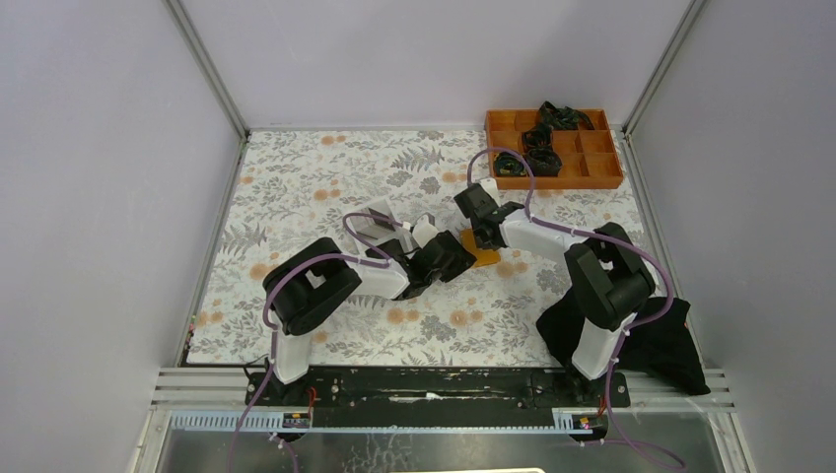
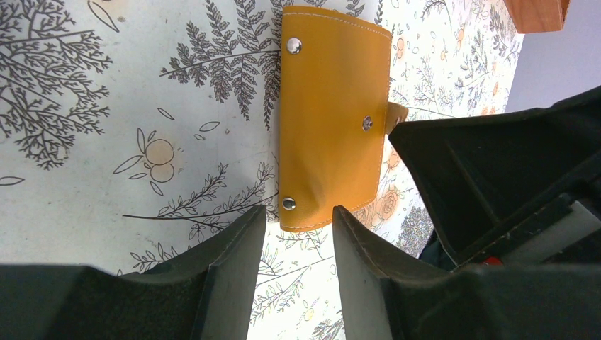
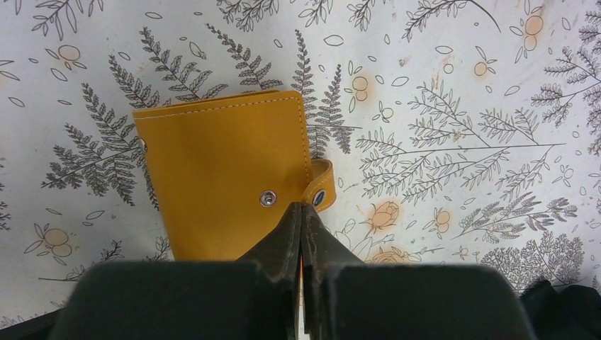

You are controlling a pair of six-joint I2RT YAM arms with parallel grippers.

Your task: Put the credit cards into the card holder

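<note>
An orange leather card holder [image 1: 480,252] [image 2: 333,113] [image 3: 220,170] lies closed on the floral table, its strap with a snap [image 3: 319,188] at one side. My left gripper is part open beside the holder's near edge, the holder's near corner visible between its fingertips. My right gripper is shut, its tips at the holder beside the strap, with nothing showing between them. In the top view both wrists partly cover the holder. A pale object [image 1: 375,217], unclear at this size, lies behind the left arm; no cards can be clearly made out.
A wooden compartment tray [image 1: 596,168] with dark crumpled items stands at the back right. A black cloth [image 1: 661,355] lies at the front right. The back left and front middle of the table [image 1: 286,177] are clear.
</note>
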